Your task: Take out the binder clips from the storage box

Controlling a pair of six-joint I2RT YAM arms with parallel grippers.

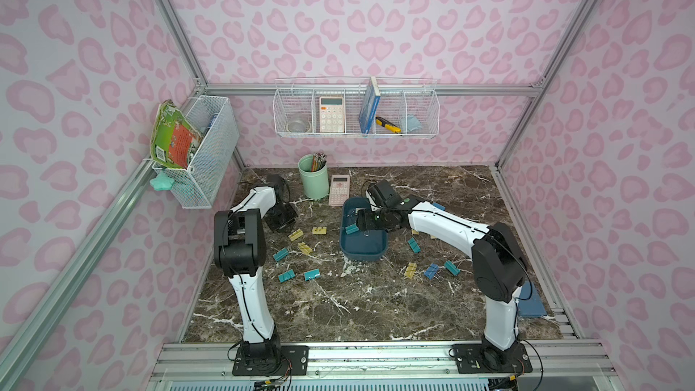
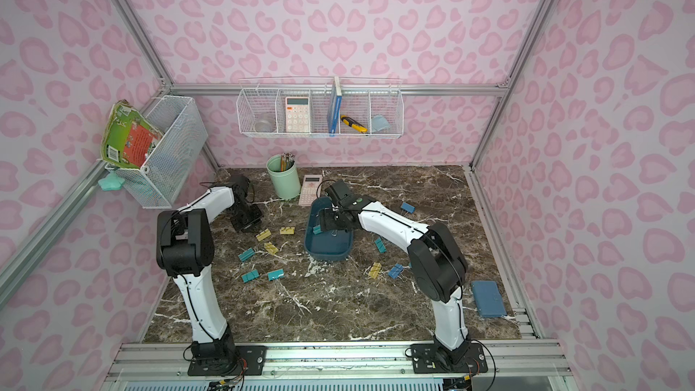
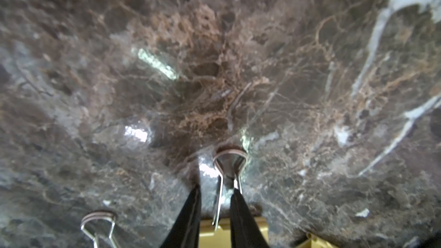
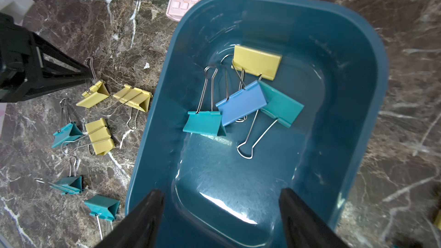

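Inside the dark blue storage box [image 4: 367, 55] lie a yellow clip [image 4: 257, 62], a blue clip [image 4: 242, 103] and two teal clips, one to the left [image 4: 204, 123] and one to the right [image 4: 281, 104]. Over the box my right gripper stands open, fingers wide apart, nothing between them. On the left of the table my left gripper has its fingers apart, above a yellow clip [image 3: 218, 238] whose wire handle shows near its right fingertip. In the right wrist view that same yellow clip [image 4: 94, 94] appears on the table under the left fingertips.
Several yellow and teal clips lie left of the box; more lie to its right, among them a blue clip [image 1: 431, 270]. Behind stand a green pen cup [image 1: 315, 181] and a pink calculator [image 1: 339, 189]. The front middle table is clear.
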